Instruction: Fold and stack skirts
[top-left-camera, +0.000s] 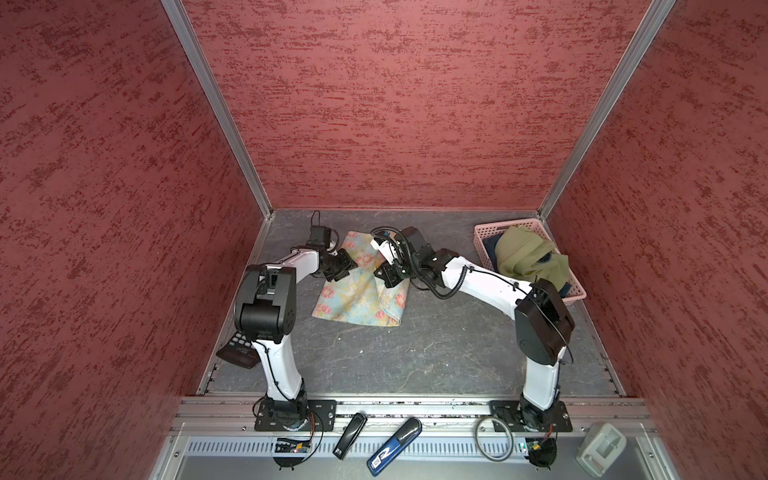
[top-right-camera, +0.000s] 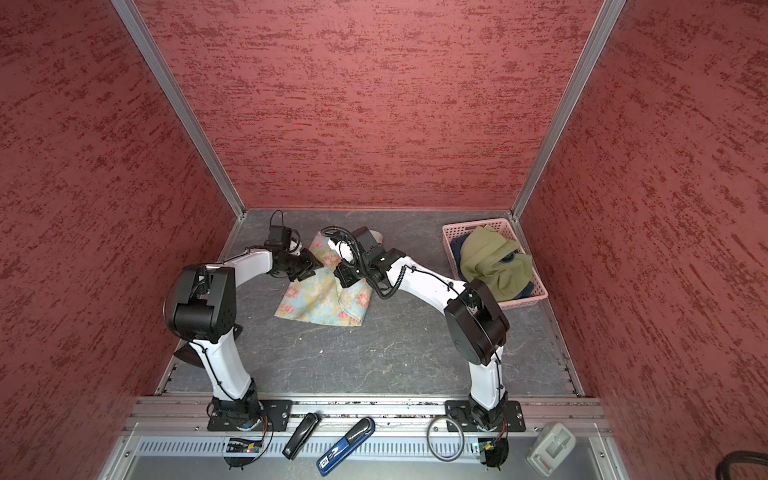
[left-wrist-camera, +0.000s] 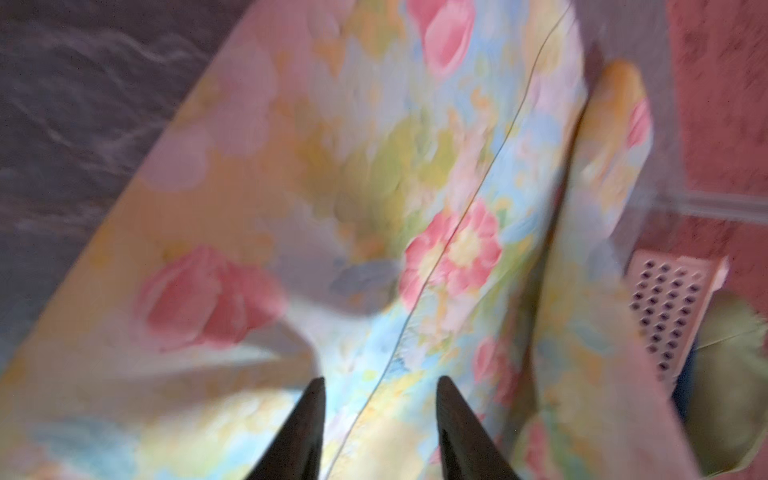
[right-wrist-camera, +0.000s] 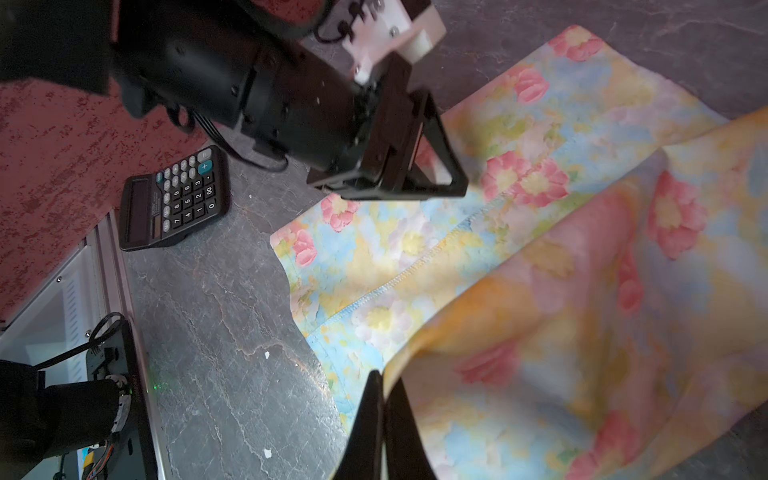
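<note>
A floral skirt (top-left-camera: 352, 302) in pastel yellow, blue and pink lies on the grey table, left of the middle. My right gripper is shut on the skirt's edge, which rises to its fingertips; the lifted cloth drapes over the lower layer in the right wrist view. Over the skirt's left part, my left gripper is open, its fingers (left-wrist-camera: 297, 436) apart above the flowered cloth (left-wrist-camera: 376, 200). In the top left view both grippers face each other across the skirt, and the arms hide some of its far half.
A pink basket (top-left-camera: 482, 241) with olive-green and dark blue cloth (top-left-camera: 524, 252) stands at the right. A calculator (top-left-camera: 238, 352) lies at the left edge. The table's front middle (top-left-camera: 432, 352) is clear.
</note>
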